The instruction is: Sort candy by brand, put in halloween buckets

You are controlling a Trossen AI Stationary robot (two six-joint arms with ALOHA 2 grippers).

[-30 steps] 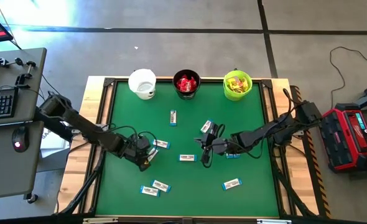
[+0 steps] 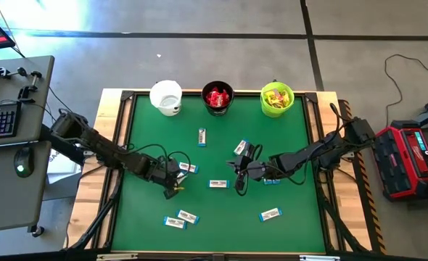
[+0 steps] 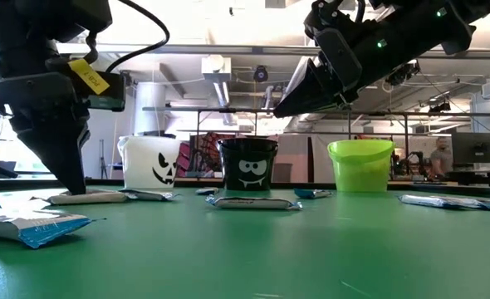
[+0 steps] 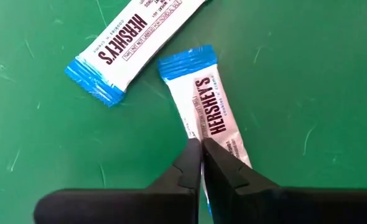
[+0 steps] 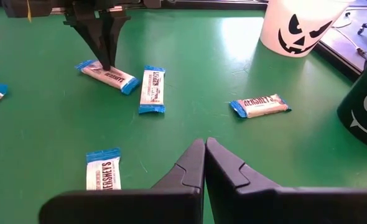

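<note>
Several white Hershey's bars with blue ends lie scattered on the green mat. My left gripper is shut, nothing between its fingers, its tips resting over one Hershey's bar [image 4: 211,109] that lies flat beneath them. Beside that bar is a second Hershey's bar [image 4: 130,43]. My right gripper is shut and empty, held above the mat on the right side. At the back edge stand a white bucket [image 2: 166,104], a black bucket [image 2: 214,109] with red candy [image 2: 217,97] in it, and a green bucket [image 2: 273,113] with yellow and red candy [image 2: 276,98].
More Hershey's bars lie apart, such as a centre bar [image 2: 218,184], a front-left bar [image 2: 175,222] and a front-right bar [image 2: 270,214]. A dark frame [image 2: 112,181] borders the mat. The front middle of the mat is clear.
Over the last second my left gripper has shifted slightly to the right. My right arm and the candy stay where they were.
</note>
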